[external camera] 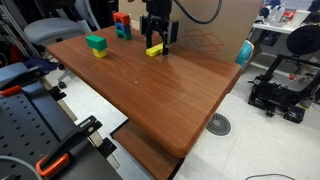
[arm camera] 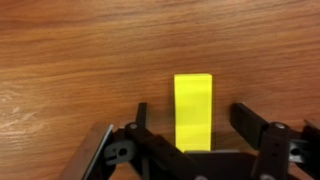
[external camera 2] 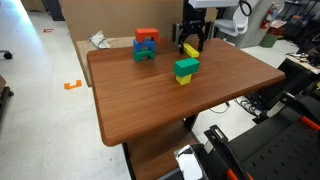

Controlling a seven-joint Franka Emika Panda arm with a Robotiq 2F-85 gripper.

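Observation:
A yellow block (arm camera: pixel 193 112) lies flat on the wooden table, between the two fingers of my gripper in the wrist view. Gaps of bare wood show on both sides of it, so the fingers stand part open and do not touch it there. In exterior view 1 the gripper (external camera: pixel 159 47) is down around the yellow block (external camera: pixel 154 50). Exterior view 2 shows the same yellow block (external camera 2: pixel 190 50) partly behind a finger.
A green block on a yellow one (external camera: pixel 97 45) stands nearby; in exterior view 2 the green block (external camera 2: pixel 187 67) is in front of my gripper. A red and blue stack with green below (external camera 2: pixel 146 43) stands farther along. The table's wide end (external camera: pixel 180 100) is clear.

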